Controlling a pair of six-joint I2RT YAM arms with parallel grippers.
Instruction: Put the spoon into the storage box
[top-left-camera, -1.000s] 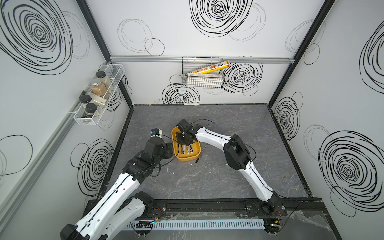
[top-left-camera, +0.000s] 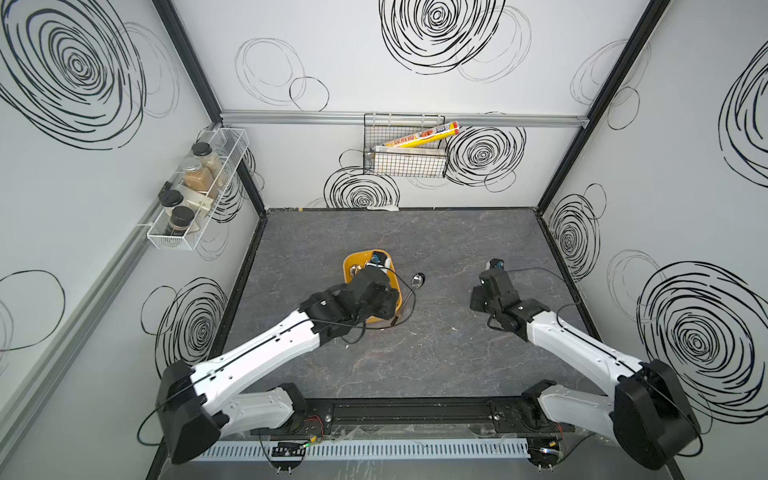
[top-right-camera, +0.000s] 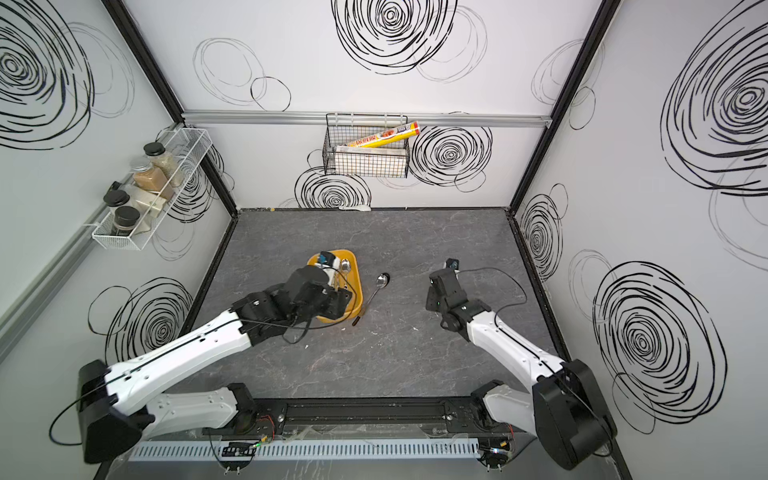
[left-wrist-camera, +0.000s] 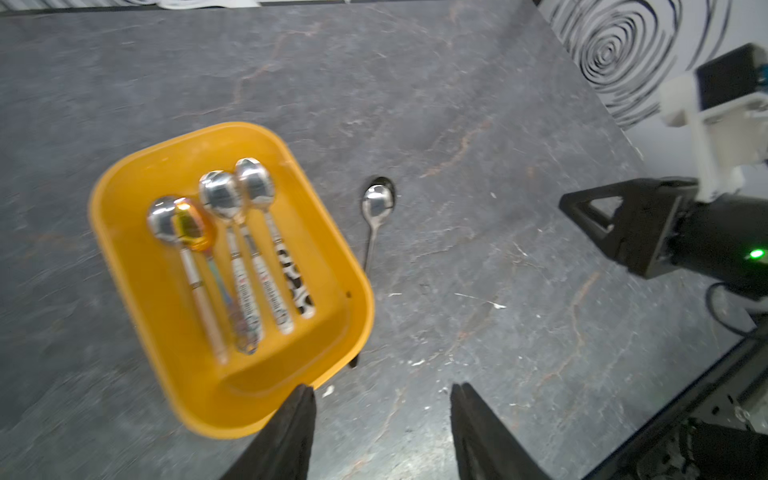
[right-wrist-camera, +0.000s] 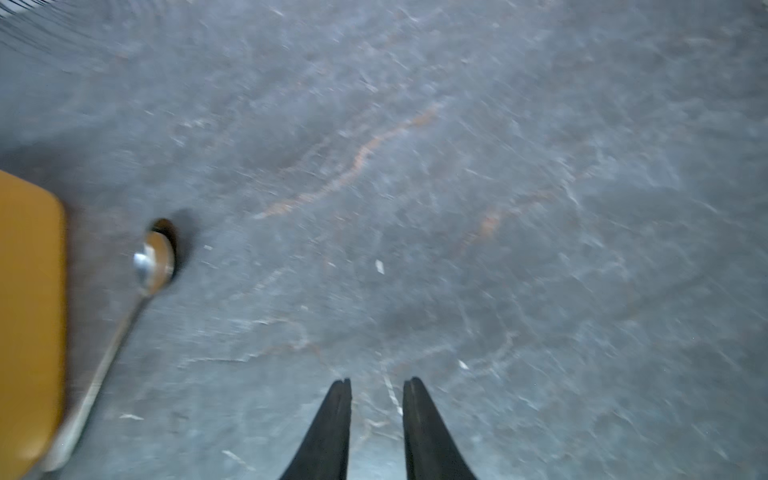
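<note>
A spoon (left-wrist-camera: 376, 205) with a silver bowl and black handle end lies on the table, just right of the yellow storage box (left-wrist-camera: 233, 128). In the right wrist view that spoon (right-wrist-camera: 155, 260) is at the left, its lower end cut off. Several spoons (left-wrist-camera: 257, 182) rest inside the box, side by side. My left gripper hovers over the box's right front corner, open and empty. Well to the right of box and spoon, my right gripper holds nothing; its fingers stand a small gap apart.
The table (top-left-camera: 456, 232) is bare behind the box and between the spoon and my right arm. A wire basket (top-left-camera: 405, 164) hangs on the back wall, and a white rack of jars (top-left-camera: 197, 177) on the left wall.
My right arm has swung away from over the box to the right side of the table. The left arm has moved right, over the box.
</note>
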